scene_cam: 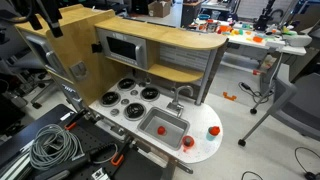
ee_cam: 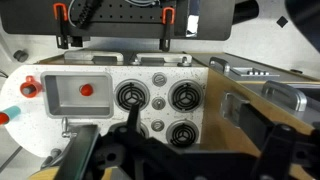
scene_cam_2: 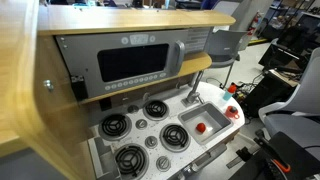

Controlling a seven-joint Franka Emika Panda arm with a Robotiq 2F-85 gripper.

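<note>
A small red round object [ee_cam: 86, 89] lies in the grey sink basin [ee_cam: 60, 105], also visible in both exterior views. On the white counter beside the sink sit another red item [scene_cam: 187, 142] and a red and blue-green item [scene_cam: 214, 131]. Dark parts of my gripper fill the lower wrist view, its two fingers spread apart with nothing seen between them. It hangs high above the stove side of the toy kitchen, away from the sink. The black arm shows at the upper left of exterior view 1.
Several stove burners [scene_cam_2: 156, 110] lie left of the sink. Above them a microwave [scene_cam_2: 130, 62] sits under a wooden shelf [scene_cam: 190, 36]. A curved faucet [scene_cam: 184, 93] rises behind the basin. Wooden cabinet doors [scene_cam: 75, 62] stand at the left, and coiled cable [scene_cam: 55, 148] lies in front.
</note>
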